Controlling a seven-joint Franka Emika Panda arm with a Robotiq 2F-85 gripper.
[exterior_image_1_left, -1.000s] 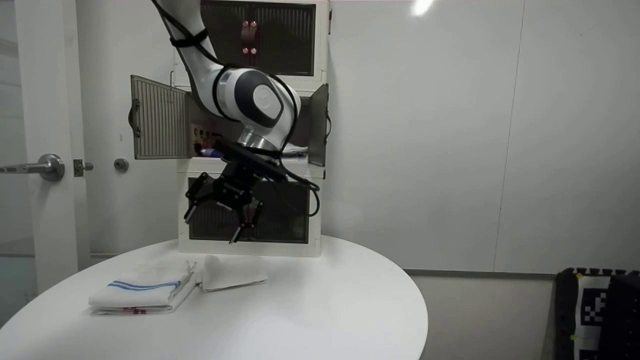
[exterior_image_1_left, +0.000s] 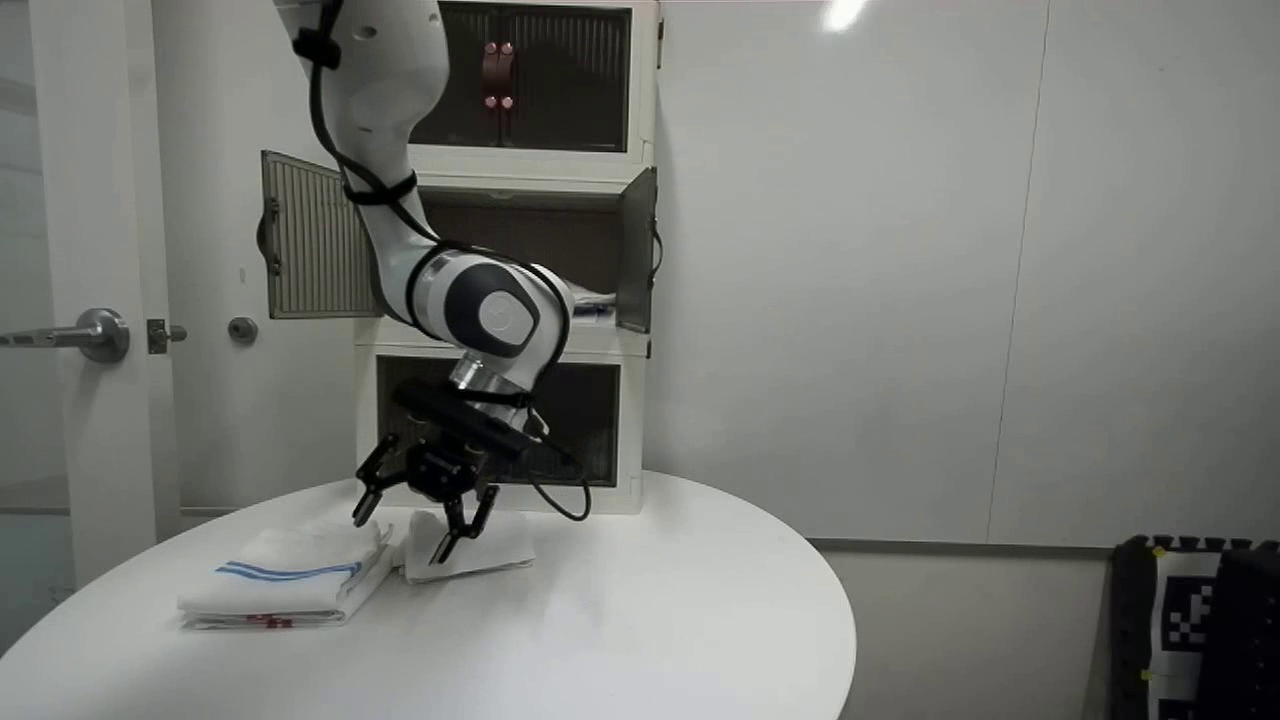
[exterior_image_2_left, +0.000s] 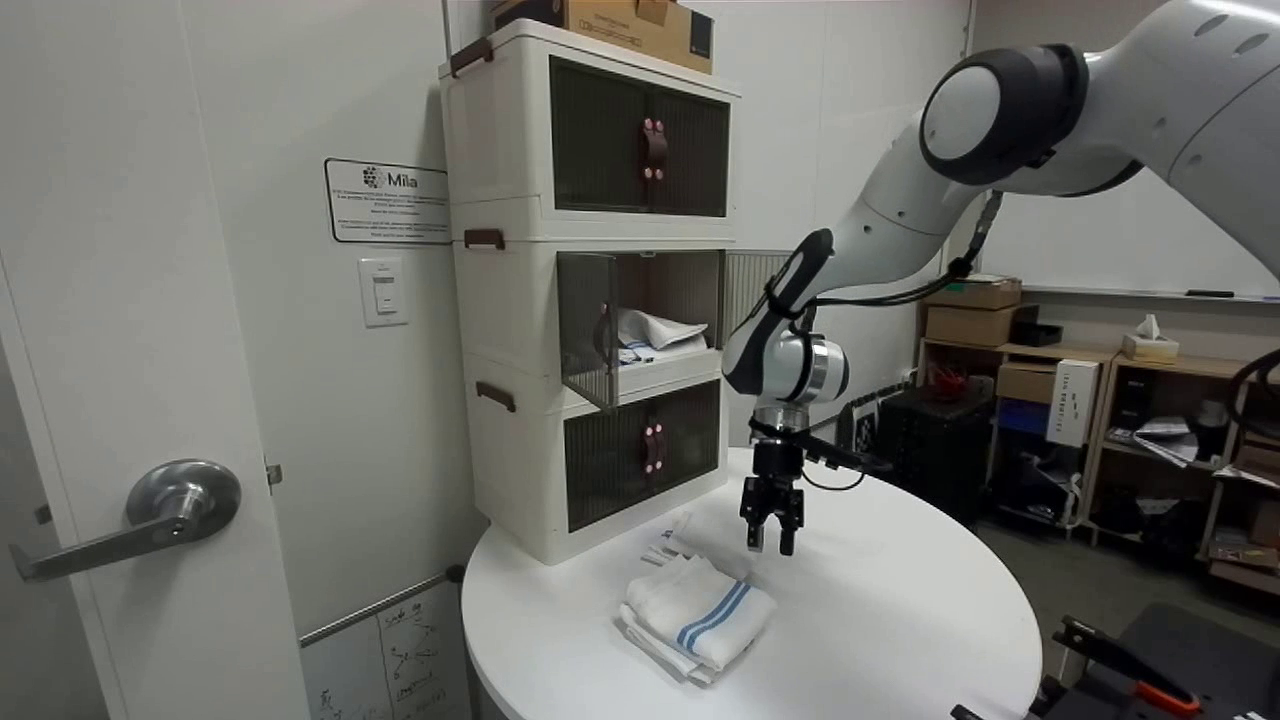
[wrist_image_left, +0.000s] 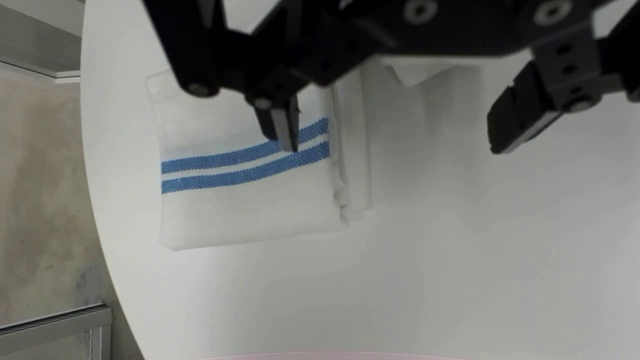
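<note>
On the round white table (exterior_image_1_left: 672, 600) lies a folded white towel with blue stripes (exterior_image_1_left: 282, 586), apparently in several layers. A second white cloth (exterior_image_1_left: 480, 550) rests close beside it, toward the cabinet. My gripper (exterior_image_1_left: 404, 540) hangs over the two, its fingers wide apart and empty. In exterior view 2 the gripper (exterior_image_2_left: 770, 540) appears above the table, clear of the striped towel (exterior_image_2_left: 708, 614). The wrist view has one finger (wrist_image_left: 286, 126) over the stripes of the towel (wrist_image_left: 252, 213) and the other over bare table. The second cloth is mostly hidden there.
A stacked white cabinet (exterior_image_2_left: 510, 396) stands at the table's back. Its middle compartment is open, with folded cloths (exterior_image_2_left: 657, 336) inside and both doors swung outward near my arm. Bare table extends to the right in exterior view 1.
My arm has come down and slightly left, bringing the open gripper from in front of the cabinet to just above the cloths. The towels look unmoved.
</note>
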